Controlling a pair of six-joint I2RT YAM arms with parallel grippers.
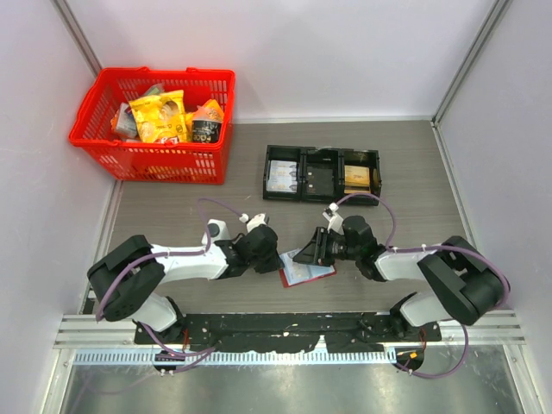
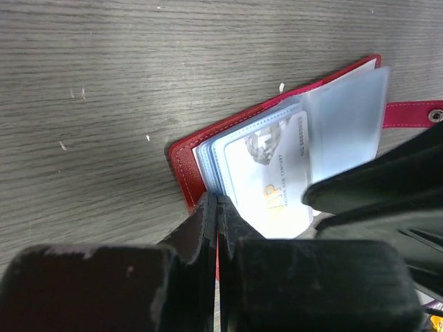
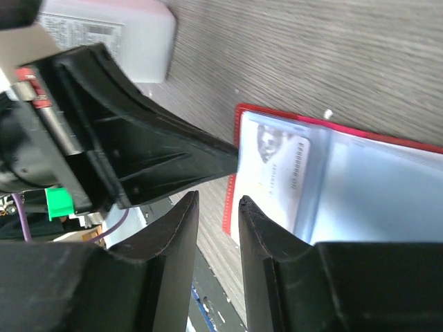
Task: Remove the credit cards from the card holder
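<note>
The red card holder [image 2: 190,173] lies open on the table, clear sleeves [image 3: 367,194] spread, a white card [image 2: 266,183] with a silver patch in the end sleeve. My left gripper is shut at the holder's left edge, its tips against the sleeve stack; nothing clearly shows between its fingers. My right gripper hovers over the sleeves and card with its fingertips parted and empty; its dark fingers also enter the left wrist view at the right.
A red basket [image 1: 103,147] of snack bags stands at the back left, a black three-compartment tray [image 1: 319,198] at the back middle. A white object [image 3: 138,41] lies behind the left gripper. The table is bare between tray and holder.
</note>
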